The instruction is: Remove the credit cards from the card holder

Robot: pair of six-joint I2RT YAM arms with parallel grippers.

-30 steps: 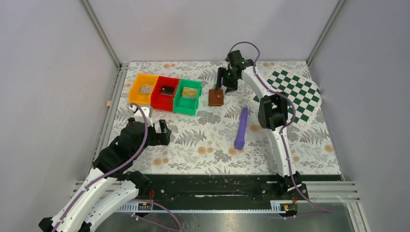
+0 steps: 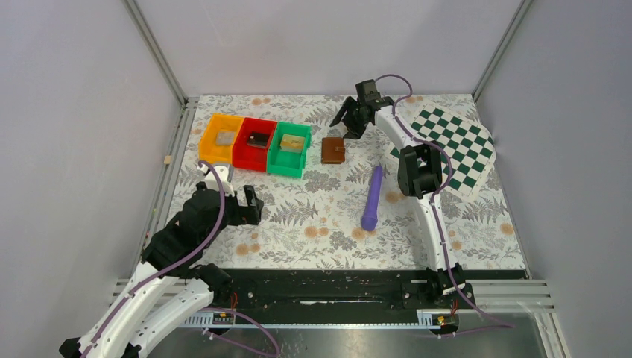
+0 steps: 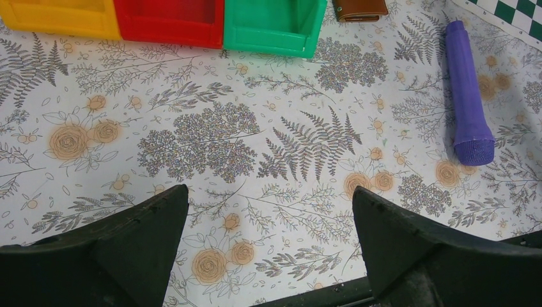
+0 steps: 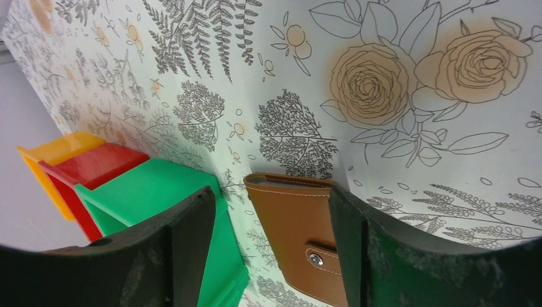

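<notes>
The brown card holder point(image 2: 333, 151) lies flat on the patterned table, right of the coloured bins. In the right wrist view the card holder point(image 4: 291, 224) shows its stitched top opening and snap tab; no card sticks out of that opening. My right gripper point(image 2: 343, 128) is open just beyond the holder's far end, tilted, with nothing between its fingers. One finger point(image 4: 377, 249) covers part of the holder's side in that view; whether they touch, I cannot tell. Open and empty, my left gripper point(image 2: 250, 204) hangs over the table's left front.
The orange bin point(image 2: 209, 152), red bin point(image 2: 244, 156) and green bin point(image 2: 279, 165) each hold a flat card-like item. A purple microphone-shaped object point(image 2: 372, 198) and a green-white checkered board point(image 2: 454, 145) lie to the right. Front middle table is bare.
My right gripper has turned from pointing down over the holder's far edge to a sideways tilt. The holder and left arm look unmoved.
</notes>
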